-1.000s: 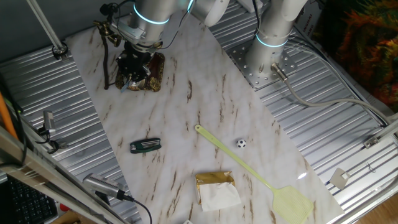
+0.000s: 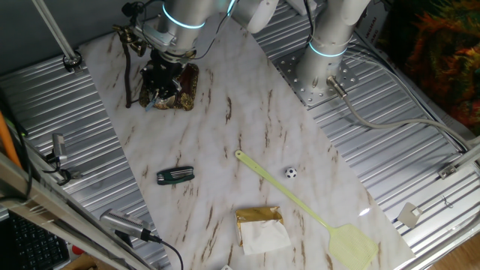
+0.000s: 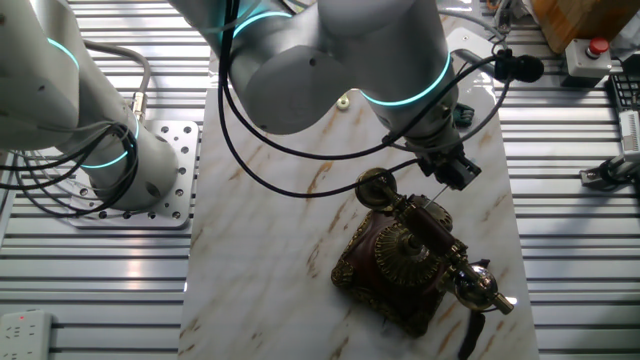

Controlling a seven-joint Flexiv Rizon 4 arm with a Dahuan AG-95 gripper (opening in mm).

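An ornate brass and dark red telephone (image 3: 405, 250) stands at one end of the marbled table, its handset (image 3: 435, 232) lying across the top. My gripper (image 3: 452, 178) is close beside the handset in exterior view 2. From exterior view 1, the same gripper (image 2: 156, 97) hangs in front of the telephone (image 2: 184, 90) and covers much of it. Whether its fingers touch the phone is not clear, nor can I make out the gap between them.
A dark green multi-tool (image 2: 175, 175), a small football (image 2: 291, 172), a pale green fly swatter (image 2: 300, 206) and a gold and white packet (image 2: 262, 231) lie spread over the table (image 2: 217, 142). Bare tabletop separates them from the telephone.
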